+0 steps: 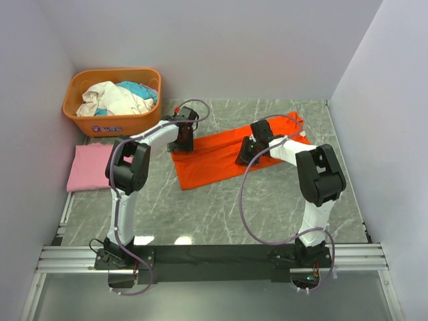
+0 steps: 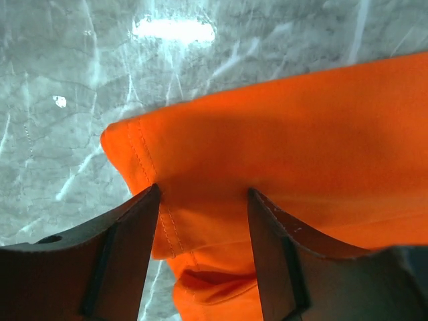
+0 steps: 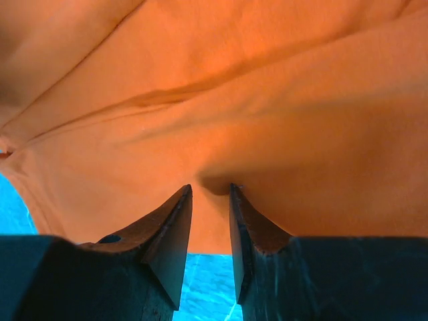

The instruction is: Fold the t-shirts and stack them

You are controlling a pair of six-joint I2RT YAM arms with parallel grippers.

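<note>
An orange t-shirt (image 1: pixel 210 164) lies as a long, partly folded strip slanting across the table. At its left end, my left gripper (image 1: pixel 178 148) hovers over the cloth; in the left wrist view the stitched hem corner (image 2: pixel 144 144) shows ahead of its spread fingertips (image 2: pixel 152 194). My right gripper (image 1: pixel 244 159) is over the middle of the shirt, and its fingers (image 3: pixel 184 200) are apart with no cloth visibly pinched between them. Folds run across the shirt (image 3: pixel 281 134) in the right wrist view. A pink folded shirt (image 1: pixel 88 167) rests flat at the table's left side.
The orange basket (image 1: pixel 110 123) at the back left holds white and blue cloth (image 1: pixel 114 99). Bare grey marble (image 1: pixel 221 217) lies in front of the shirt. Walls rise close at the left, back and right.
</note>
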